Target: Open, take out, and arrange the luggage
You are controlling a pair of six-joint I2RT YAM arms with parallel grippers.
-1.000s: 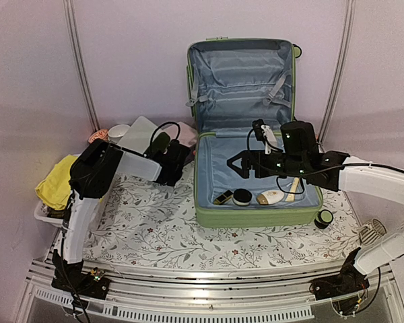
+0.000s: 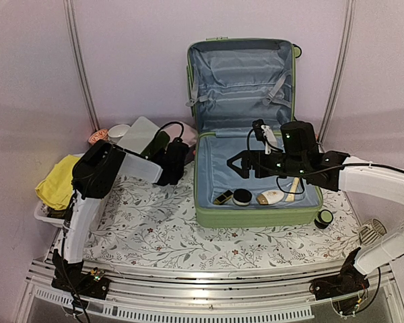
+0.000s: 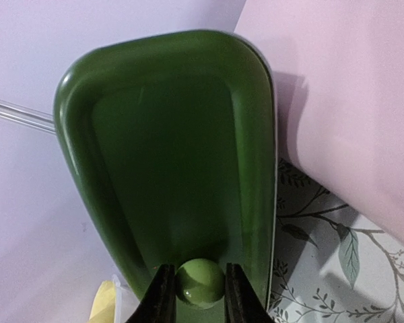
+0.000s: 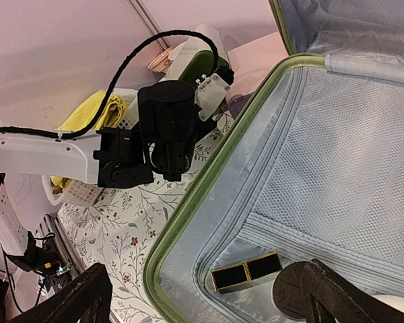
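The open green suitcase [image 2: 259, 219] holds a black-and-gold box [image 4: 246, 272], a round black container [image 2: 242, 196], a white oval item [image 2: 271, 197] and a pale slim item. Left of it, a green tray-like object [image 3: 168, 155] leans at the back beside a pink item [image 3: 350, 101]. My left gripper is at this object, its fingertips either side of a round green knob; whether they grip it is unclear. My right gripper [image 2: 246, 163] is open above the suitcase's interior.
A white basket with a yellow cloth [image 2: 57, 182] stands at the left. A small bowl [image 2: 118, 132] sits at the back. A dark jar [image 2: 323, 219] and a cup [image 2: 371, 231] lie right of the suitcase. The front left table is mostly clear.
My left arm has shifted very slightly around the green object at the back. The right arm and suitcase look unchanged.
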